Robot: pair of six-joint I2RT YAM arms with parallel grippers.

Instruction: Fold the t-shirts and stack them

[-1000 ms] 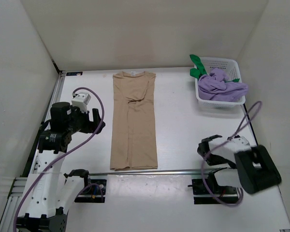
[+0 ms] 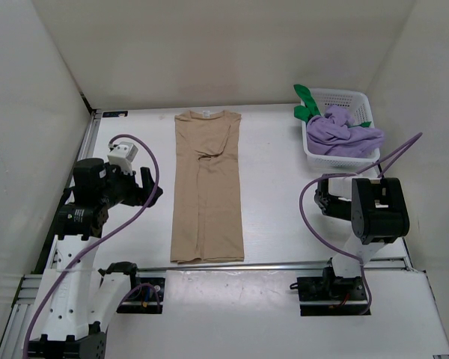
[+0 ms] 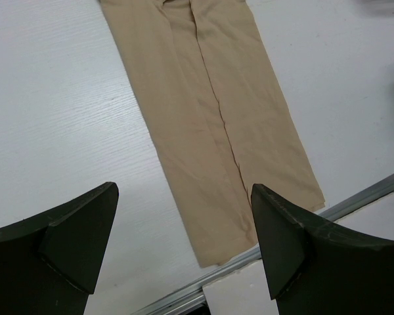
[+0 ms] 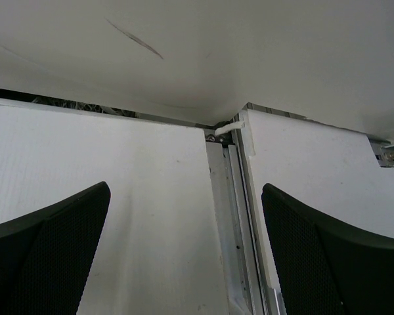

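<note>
A tan t-shirt [image 2: 207, 194] lies on the white table with both sides turned inward, making a long narrow strip with its collar at the far end. Part of the same shirt [image 3: 184, 125] shows beyond my left fingers, its two folded edges meeting near the middle. Left of the shirt, my left gripper [image 2: 151, 187] stands open and apart from it. In the left wrist view that gripper has nothing between its fingers. My right gripper is open and empty, over bare table at the right side.
A white basket [image 2: 340, 161] at the back right holds a purple cloth [image 2: 343, 133] and a green cloth [image 2: 307, 103]. Bare table lies between shirt and basket. A metal rail [image 2: 284, 265] runs along the front edge.
The right arm has swung away from the front right corner, inward and toward the back. My left arm has barely shifted, and the shirt lies as before.
</note>
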